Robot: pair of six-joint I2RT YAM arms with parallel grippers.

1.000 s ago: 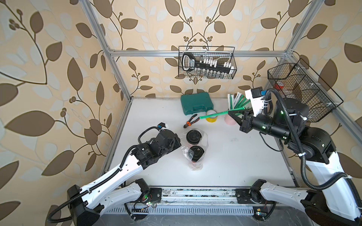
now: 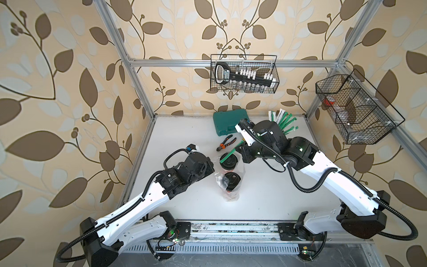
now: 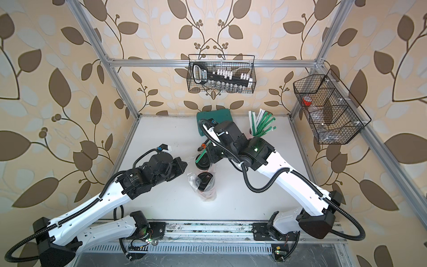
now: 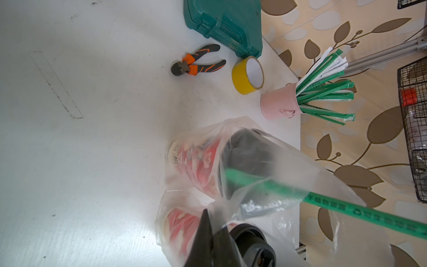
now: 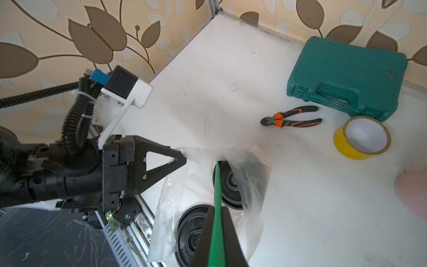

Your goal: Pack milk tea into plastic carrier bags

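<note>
Two milk tea cups with black lids, a far cup (image 2: 230,161) and a near cup (image 2: 232,179), stand side by side inside a clear plastic bag (image 5: 257,178). My left gripper is shut at the bag's left rim, with film at its fingertips. Above the far cup, my right gripper (image 2: 242,150) is shut on a green-wrapped straw (image 5: 217,200). The straw slants down over the bag's mouth, its lower end above the far lid in the left wrist view; whether it touches the lid I cannot tell.
Behind the bag lie orange-handled pliers (image 5: 291,118), a yellow tape roll (image 5: 362,138) and a green case (image 5: 349,75). A pink cup (image 4: 280,102) of wrapped straws stands at the back right. The table's left part is clear.
My right gripper has swung left and forward from beside the pink cup to over the bag, bringing the straw with it and tilting it downward. The left arm has stayed still.
</note>
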